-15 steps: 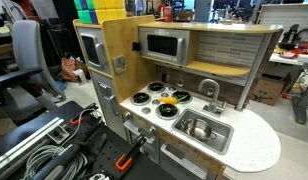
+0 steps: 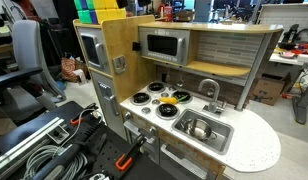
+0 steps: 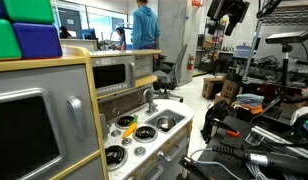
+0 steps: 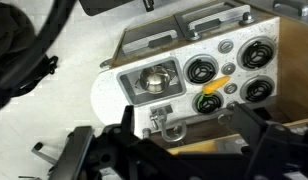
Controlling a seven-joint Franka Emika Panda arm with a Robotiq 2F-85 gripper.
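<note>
My gripper hangs high over the toy kitchen in the wrist view, its two dark fingers wide apart with nothing held between them. Well below it, an orange-yellow elongated object [image 4: 217, 85] lies on the white stovetop among the burners. Right by it, something green [image 4: 207, 103] rests on a dark round burner or pan; which of these cannot be told. A metal pot [image 4: 154, 78] sits in the sink [image 4: 135, 86]. In exterior view 2 a dark part of the arm [image 3: 230, 12] shows at the top; exterior view 1 does not show the gripper.
The faucet [image 2: 212, 92] rises behind the sink. A shelf with a microwave [image 2: 168, 46] overhangs the back of the stove. Bare white counter [image 2: 252, 146] lies right of the sink. Loose cables [image 2: 46, 158] surround the arm's base.
</note>
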